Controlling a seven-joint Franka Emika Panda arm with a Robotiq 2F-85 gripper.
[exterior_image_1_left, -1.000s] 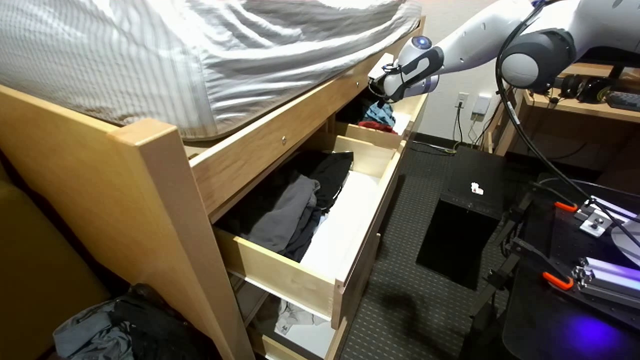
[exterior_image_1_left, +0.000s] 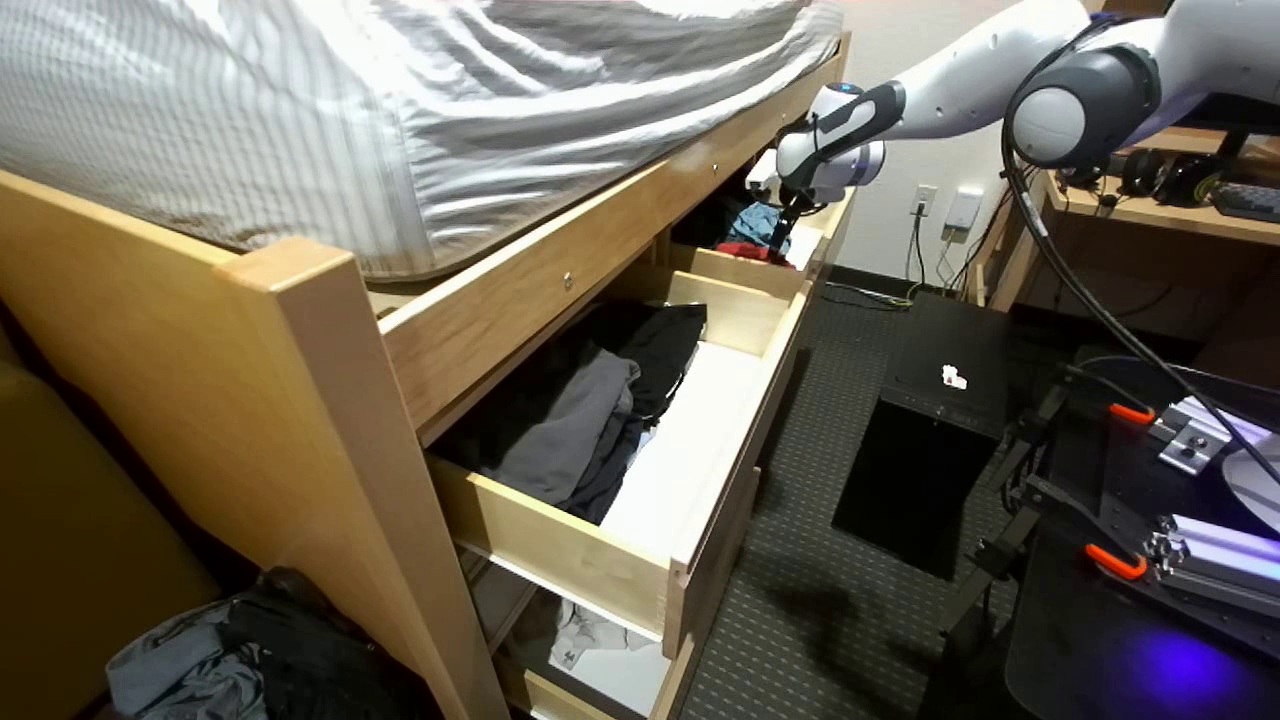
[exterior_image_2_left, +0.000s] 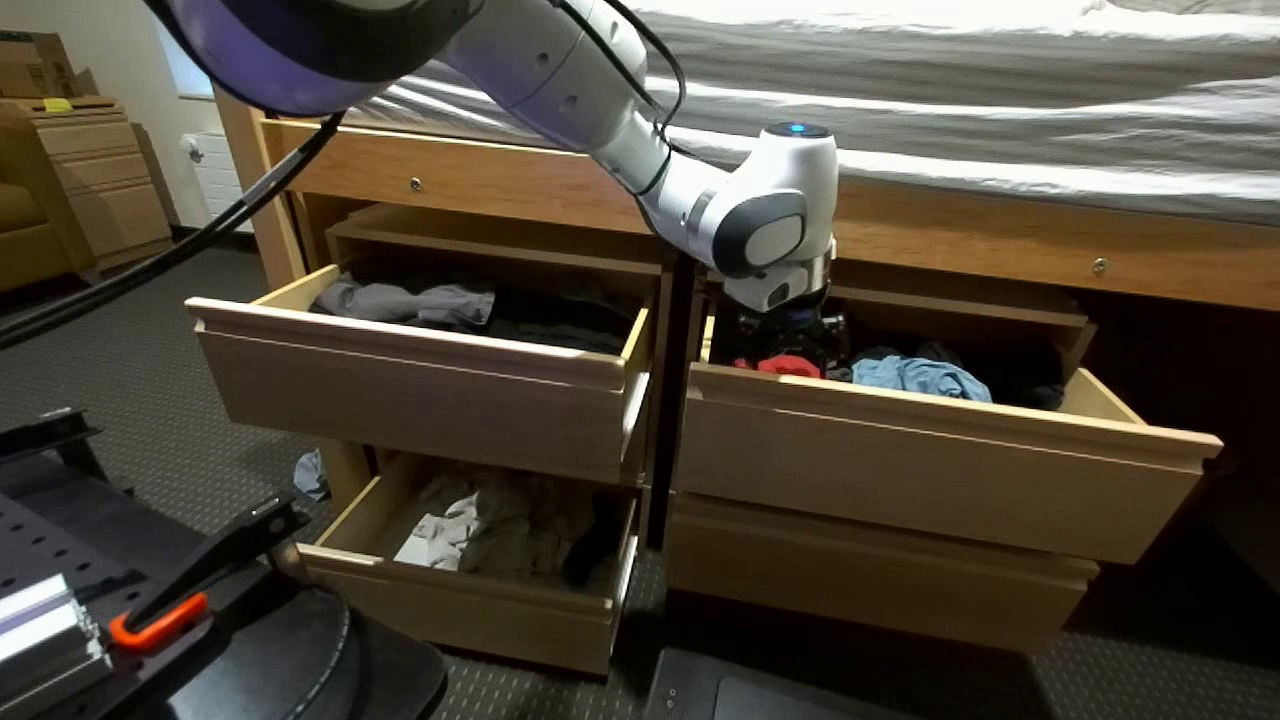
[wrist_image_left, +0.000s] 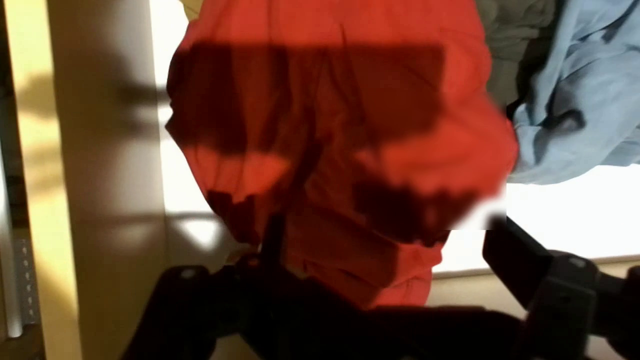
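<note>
A crumpled red garment (wrist_image_left: 336, 174) fills most of the wrist view, with a hard-edged shadow across it. My gripper stands open over its lower part, one dark finger (wrist_image_left: 274, 237) on the left and the other (wrist_image_left: 510, 258) beyond the cloth's right edge. Whether the fingertips touch the fabric I cannot tell. Exterior view 2 has the hand pointing down into the right upper drawer (exterior_image_2_left: 936, 468), where the red garment (exterior_image_2_left: 786, 365) shows just behind the front panel. A light blue garment (wrist_image_left: 576, 114) lies to the right of the red one.
The drawer's wooden wall (wrist_image_left: 45, 150) runs close along the left of the wrist view. Left of this drawer, another open drawer (exterior_image_2_left: 420, 378) holds grey and black clothes. The bed rail (exterior_image_2_left: 960, 228) passes close behind my hand. A black box (exterior_image_1_left: 942, 384) stands on the floor.
My hand has tilted to point more steeply downward, and the gripper has come lower into the far drawer, nearer the red garment. The drawers have not moved.
</note>
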